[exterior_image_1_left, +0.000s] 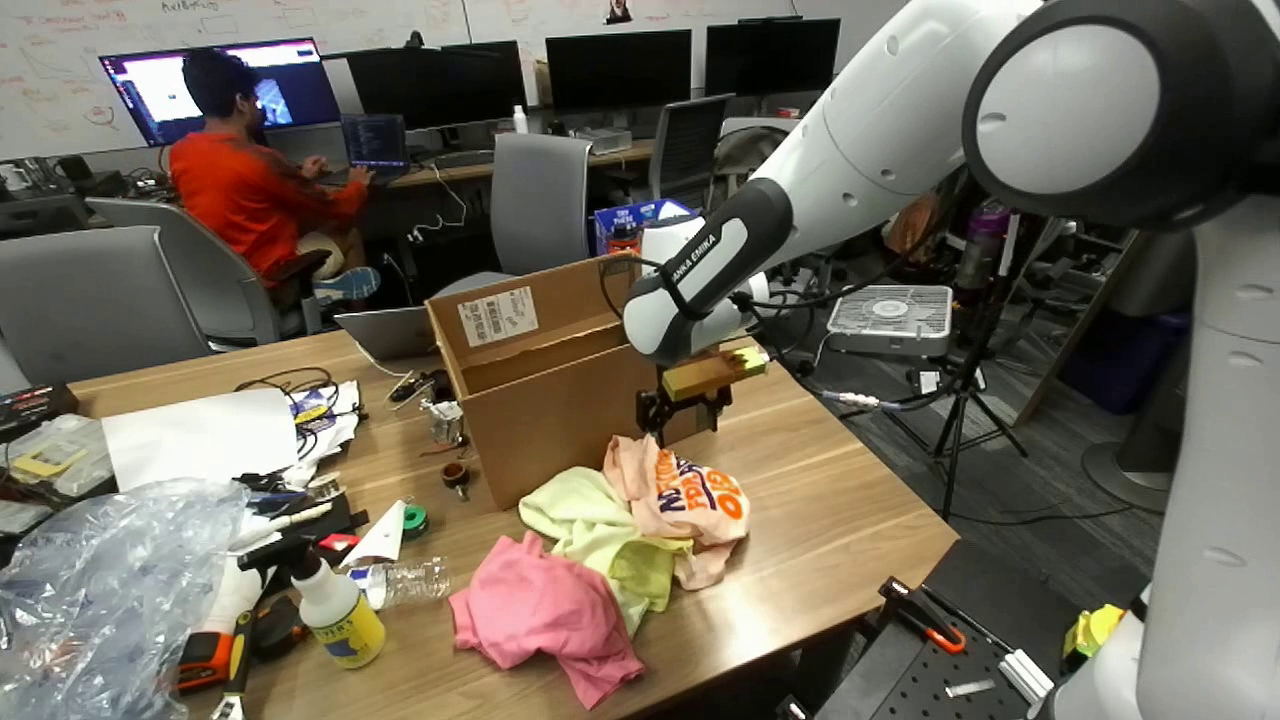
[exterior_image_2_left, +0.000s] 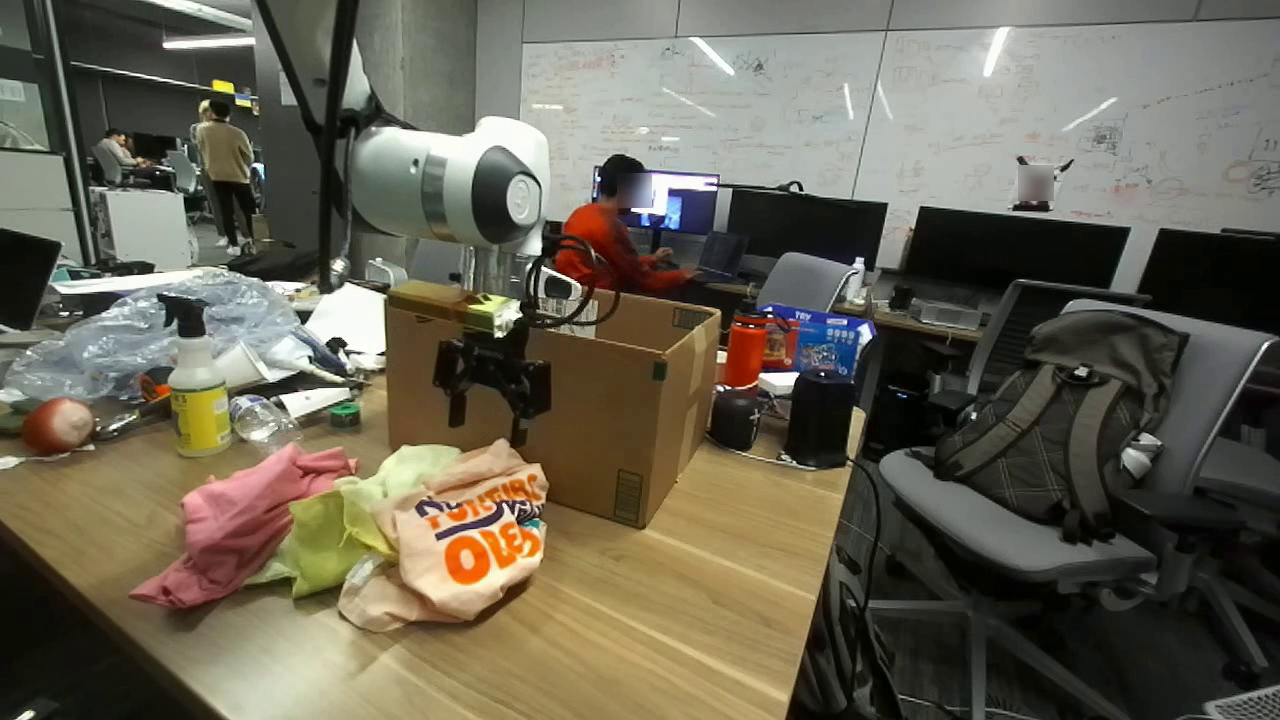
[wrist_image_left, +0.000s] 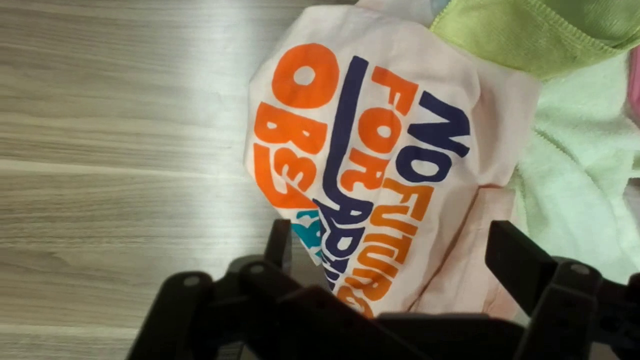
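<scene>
A peach cloth with orange and navy lettering (wrist_image_left: 384, 150) lies crumpled on the table, below my gripper in the wrist view. The fingers stand open, with nothing held between them. In the second exterior view the gripper (exterior_image_2_left: 489, 414) hangs above the peach cloth (exterior_image_2_left: 468, 540), in front of the cardboard box (exterior_image_2_left: 588, 420). A yellow-green cloth (exterior_image_1_left: 594, 528) lies against the peach one, partly under it. Beside that is a pink cloth (exterior_image_1_left: 546, 612), nearest the table's front edge. The box (exterior_image_1_left: 552, 420) is open at the top; its floor is hidden.
Left of the cloths stand a spray bottle (exterior_image_1_left: 342, 612), a clear plastic bottle (exterior_image_1_left: 414, 582) and a heap of clear plastic wrap (exterior_image_1_left: 108, 588). Behind the box are an orange-red bottle (exterior_image_2_left: 745, 350) and a black cylinder (exterior_image_2_left: 819, 420). Right of the cloths the table is bare.
</scene>
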